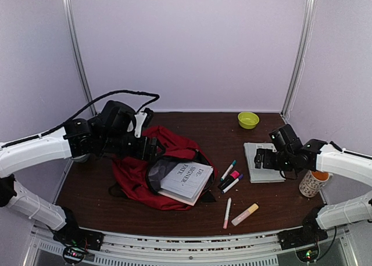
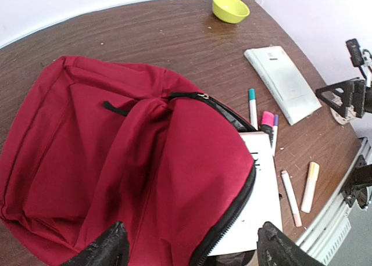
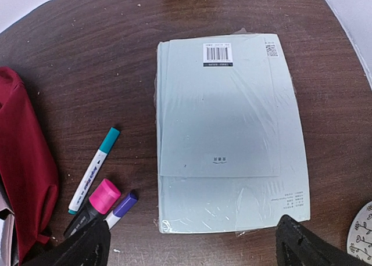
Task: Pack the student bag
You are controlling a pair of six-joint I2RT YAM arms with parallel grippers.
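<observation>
The red bag [image 1: 131, 184] lies on its side, its mouth toward the right, with a white book [image 1: 187, 180] partly inside and sticking out. Over the bag hangs my left gripper [image 1: 152, 150], open; in the left wrist view its fingers [image 2: 110, 245] stand wide apart above the red cloth [image 2: 133, 161], touching nothing I can make out. A pale book [image 3: 221, 115] lies flat on the table to the right. My right gripper [image 1: 267, 158] is open above that book, and its fingers [image 3: 302, 243] show nothing between them.
Between bag and pale book lie a teal-capped marker [image 3: 93, 170], a pink-capped marker [image 3: 103, 197] and a purple-capped one [image 3: 122, 208]. Nearer the front are a white pen [image 1: 227, 214] and a highlighter [image 1: 244, 214]. A patterned cup [image 1: 310, 186] stands at right, a green bowl [image 1: 248, 119] at back.
</observation>
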